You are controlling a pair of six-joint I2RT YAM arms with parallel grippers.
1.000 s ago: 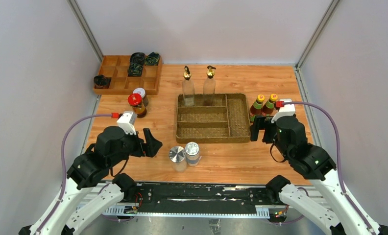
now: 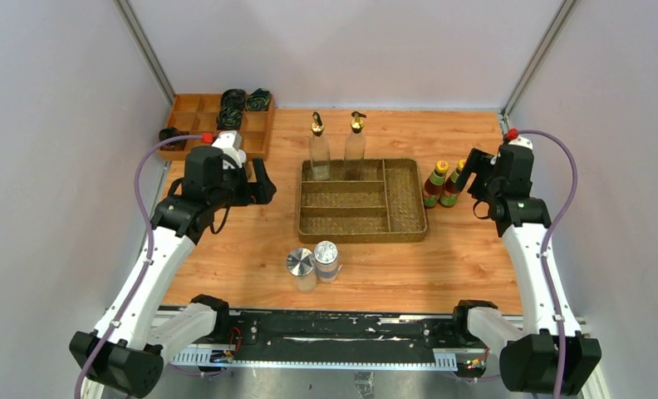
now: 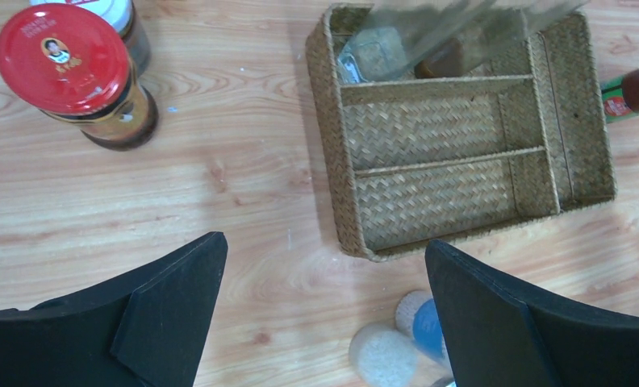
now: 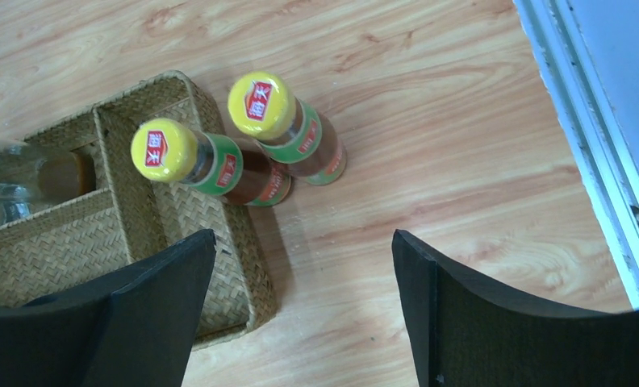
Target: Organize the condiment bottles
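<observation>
A woven basket (image 2: pixel 359 236) with compartments sits mid-table; two glass pump bottles (image 2: pixel 319 154) stand in its back left compartment. Just right of it are two yellow-capped sauce bottles (image 4: pixel 300 141), both upright. My right gripper is above the table near them, its fingers apart with nothing between. A red-lidded jar (image 3: pixel 62 60) stands left of the basket with a white-lidded jar (image 3: pixel 94 8) behind it; in the top view my left arm hides most of them. My left gripper is open and empty over the table. Two shakers (image 2: pixel 313 262) stand in front of the basket.
At the back left, a wooden tray (image 2: pixel 263 137) holds several dark items. Bare table lies at the front right and behind the basket. A metal rail (image 4: pixel 582 153) and wall bound the right side.
Both arms have reached further toward the back of the table. The left now covers the jars, and the right has moved rightward beside the sauce bottles. The bottles and basket have stayed put.
</observation>
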